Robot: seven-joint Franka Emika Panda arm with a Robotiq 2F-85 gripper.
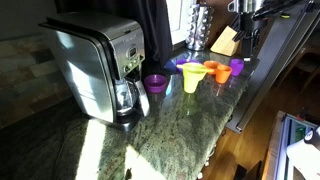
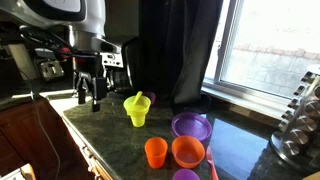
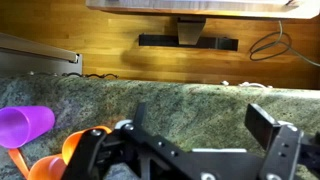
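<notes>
My gripper is open, its two fingers wide apart with only the counter and its edge visible between them. It hangs in the air near the counter's edge, as the second exterior view shows. A yellow cup with a yellow utensil in it stands on the counter, apart from the gripper. Near it are an orange cup, an orange bowl, a purple plate and a purple cup. The wrist view shows another view of the purple cup at lower left, beside orange dishes.
A silver coffee maker takes up the left of the counter, with a purple bowl beside it. A wooden knife block and a metal rack stand at the back. The front stretch of counter is clear.
</notes>
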